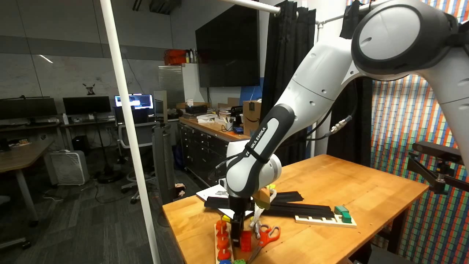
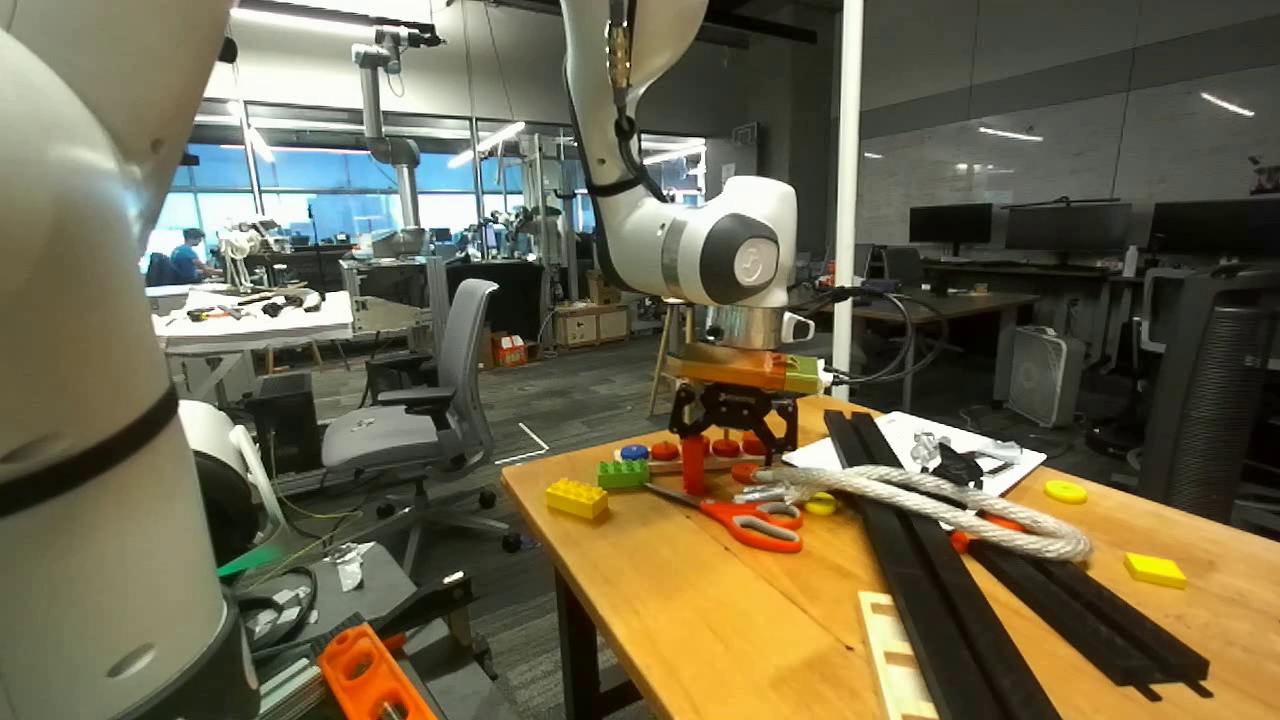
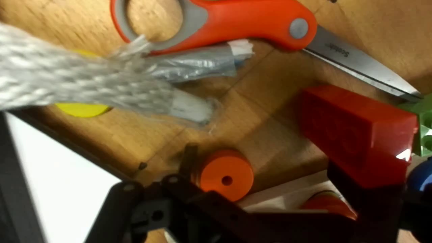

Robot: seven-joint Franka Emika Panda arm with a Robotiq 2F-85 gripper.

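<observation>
A red toy brick (image 2: 693,466) appears to stand on end on the wooden table (image 2: 708,600). My gripper (image 2: 734,434) is open and low over the table. In the wrist view, the red brick (image 3: 352,129) is right against one black finger (image 3: 344,182), seemingly touching it. An orange round piece (image 3: 226,178) with a centre hole shows beside the other finger. In exterior view 1, my gripper (image 1: 236,241) hangs between the red brick (image 1: 246,241) and a wooden rack of orange-red pieces (image 1: 222,241). Nothing is clamped between its fingers.
Orange-handled scissors (image 2: 756,518) lie beside the brick. A thick white rope (image 2: 912,492) crosses black rails (image 2: 936,576). Green (image 2: 623,474) and yellow (image 2: 577,498) bricks are near the table corner. In exterior view 1, the table's far right is clear.
</observation>
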